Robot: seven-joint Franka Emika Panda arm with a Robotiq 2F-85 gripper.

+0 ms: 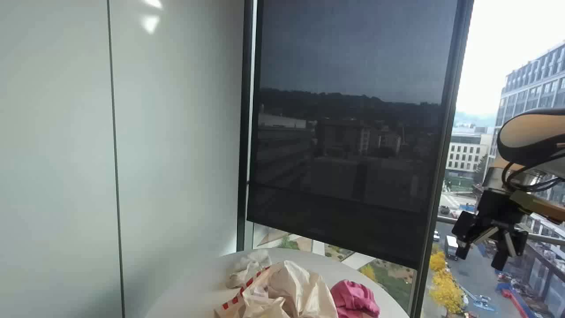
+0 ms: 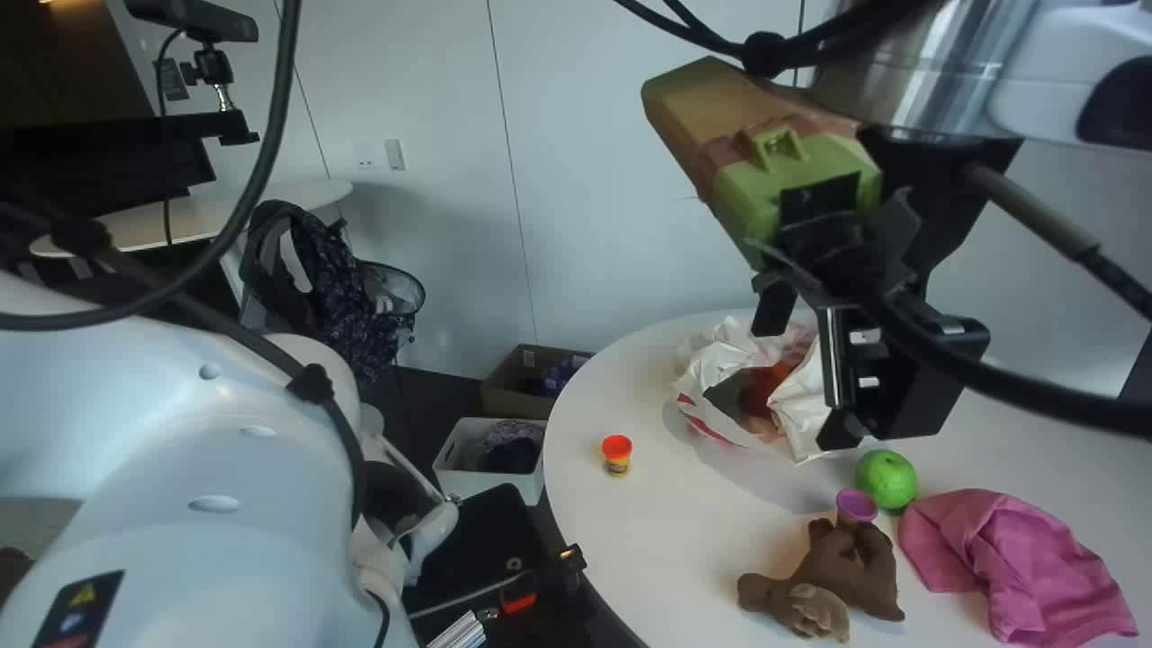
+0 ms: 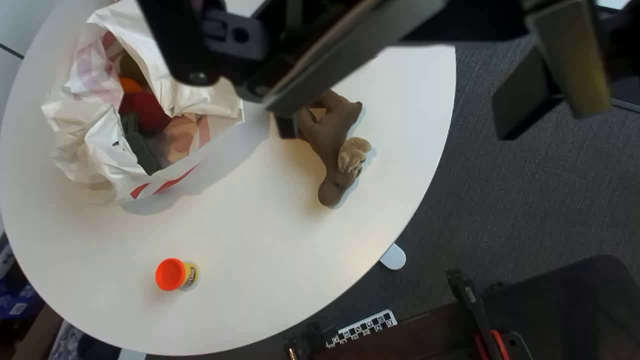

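Observation:
My gripper hangs high at the right in exterior view 1, its fingers spread with nothing between them. In exterior view 2 it is above the round white table, clear of everything on it. A brown plush toy lies on the table, partly hidden by one finger in the wrist view. Beside it in exterior view 2 are a purple-topped tub, a green apple and a pink cloth. A small yellow tub with an orange lid stands apart. The crumpled white bag gapes, with red, orange and green items inside.
The table has bare room between the orange-lidded tub and the plush toy. Past its edge, a white bin and a cardboard box are on the floor. Black cables loop near the arm. A window is behind the table.

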